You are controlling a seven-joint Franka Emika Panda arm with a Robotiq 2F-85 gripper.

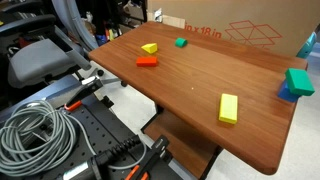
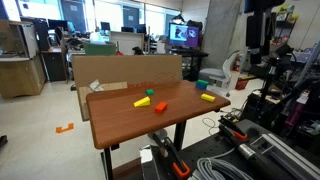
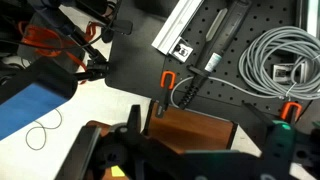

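My gripper is open in the wrist view, its dark fingers wide apart at the bottom edge with nothing between them. It hangs off the side of the wooden table, away from the blocks. On the tabletop in exterior view 1, a yellow block, a red block and a green block lie in a loose group. Another yellow block lies by itself closer to the camera. At the right edge, a green block rests on a blue block.
A cardboard panel stands behind the table. Beside the table, a black platform carries coiled grey cable and red-marked clamps. The middle of the tabletop is bare.
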